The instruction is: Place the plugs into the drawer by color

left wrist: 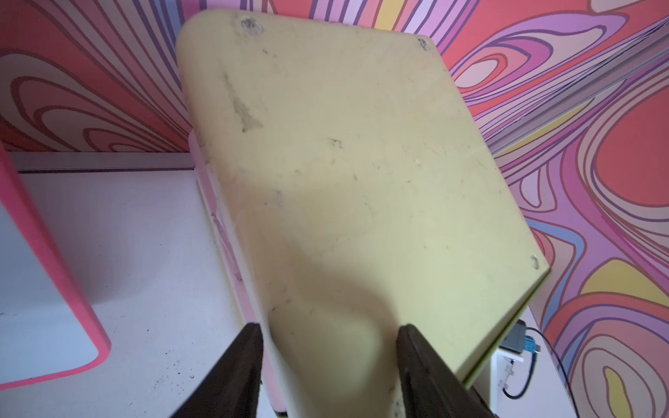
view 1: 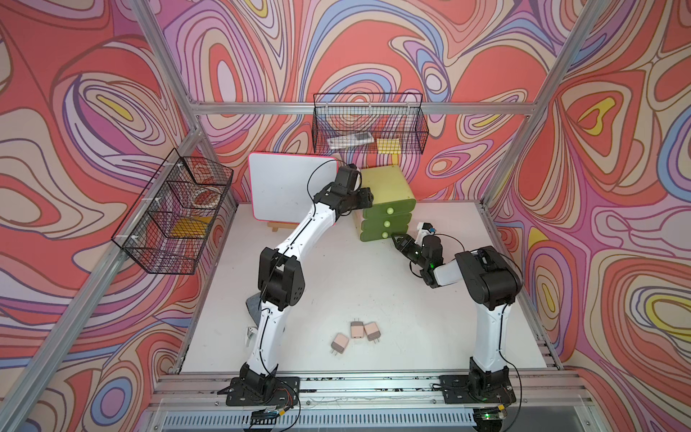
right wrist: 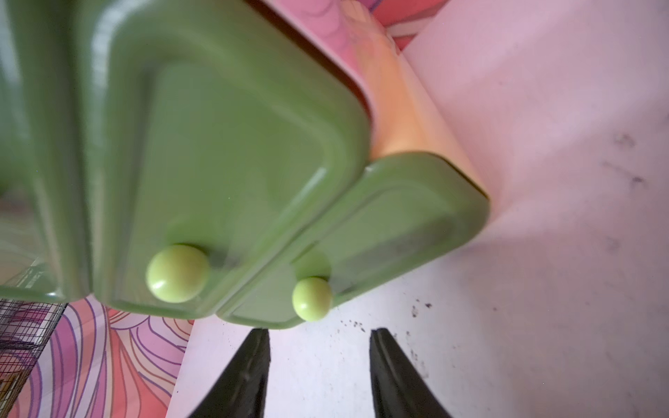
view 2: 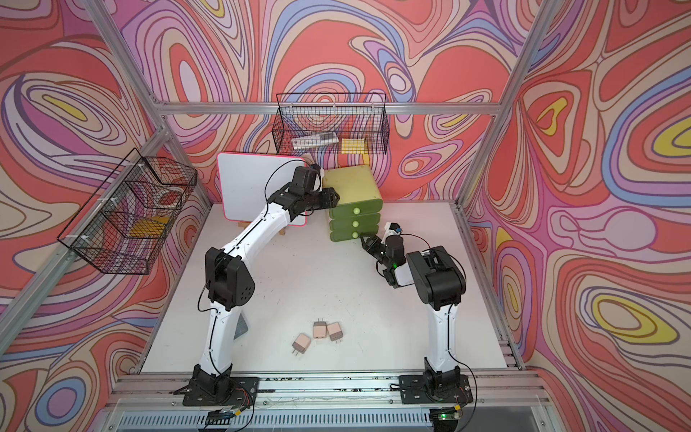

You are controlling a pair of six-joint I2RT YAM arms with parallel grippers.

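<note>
A green drawer unit (view 1: 385,183) stands at the back, its three fronts with round knobs (right wrist: 177,273) flush and closed. My left gripper is open at the top front left corner, fingers astride the pale top. My right gripper is open just in front of the lower drawers at the unit's right side, nothing between its fingers, below the lowest knob (right wrist: 311,299) in the wrist view. Three pink plugs (view 1: 339,342) (view 2: 319,329) (view 2: 334,331) lie on the front middle of the table.
A whiteboard (view 1: 291,185) stands left of the unit. Wire baskets (view 1: 172,208) hang at the left and back. A dark grey object (view 2: 240,327) lies near the left arm's base. The middle and right front of the table are otherwise clear.
</note>
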